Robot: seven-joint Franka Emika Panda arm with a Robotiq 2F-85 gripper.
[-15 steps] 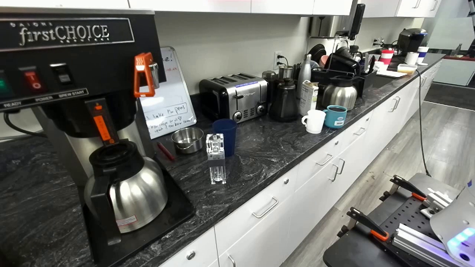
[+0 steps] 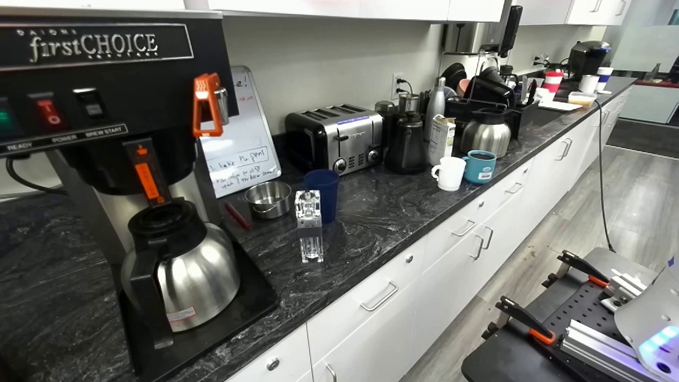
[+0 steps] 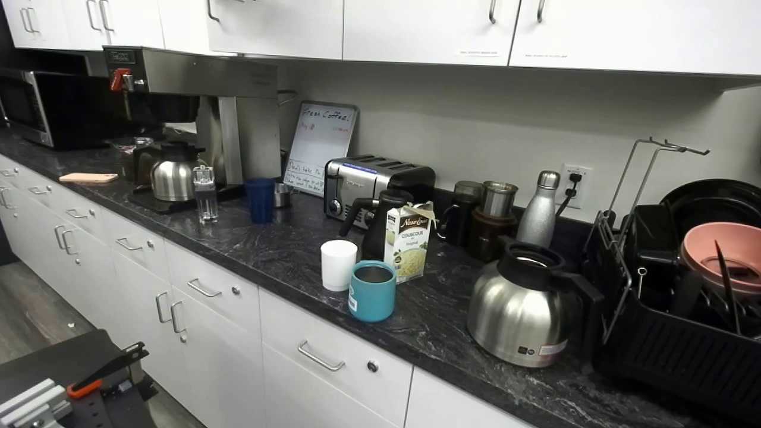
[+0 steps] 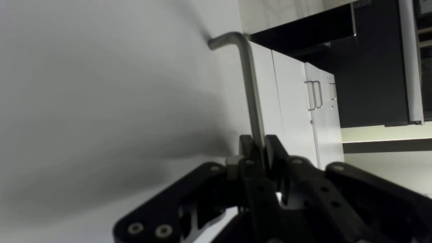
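Observation:
A bent metal handle (image 4: 251, 89) stands out from a white cabinet front (image 4: 101, 81) in the wrist view. My gripper is shut on its lower stretch, a black finger on either side of the bar. The handle's upper bend and its upper mount show clear of the fingers; its other end is hidden behind the gripper. Neither exterior view has the gripper in it, and which cabinet this handle belongs to cannot be told.
More white cabinets with handles (image 4: 314, 95) lie beyond in the wrist view. On the dark counter stand a coffee maker (image 2: 108, 102), a toaster (image 2: 337, 137), a white mug (image 2: 450, 174), a teal mug (image 2: 479, 166) and a clear grinder-like object (image 2: 310, 226). Upper cabinets (image 3: 428, 28) hang above.
Exterior view 1 has shifted very slightly. Everything on the counter stands where it stood, and the drawers below look the same.

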